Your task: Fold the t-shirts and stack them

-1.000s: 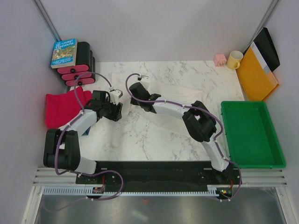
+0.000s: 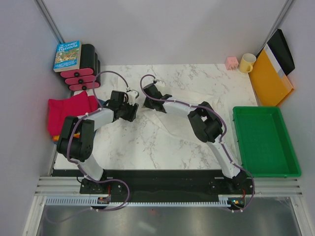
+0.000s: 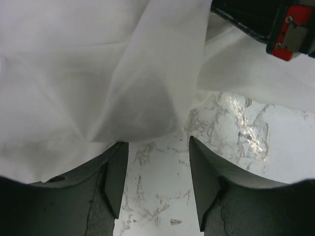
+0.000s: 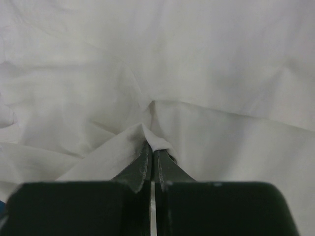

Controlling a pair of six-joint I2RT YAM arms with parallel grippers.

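Observation:
A white t-shirt (image 2: 172,120) lies spread over the middle of the marble table, partly hidden by the right arm. My right gripper (image 2: 146,104) is at its left part. In the right wrist view its fingertips (image 4: 165,167) are shut with a raised fold of the white cloth pinched between them. Just to the left, my left gripper (image 2: 133,117) stands open. In the left wrist view a hanging fold of white cloth (image 3: 142,108) comes down right by the open fingertips, with bare marble between the fingers. A pile with a red folded shirt (image 2: 64,113) on top sits at the left.
A green bin (image 2: 266,169) occupies the right side. A book (image 2: 68,55) lies on the black and pink drawers at back left. A pink block (image 2: 231,63), a yellow mug (image 2: 247,63) and an orange folder (image 2: 268,73) stand at back right. The front marble is clear.
Both grippers have shifted to the right, the left one further. The white cloth at the shirt's upper left still lies about where it was. The left finger stays open.

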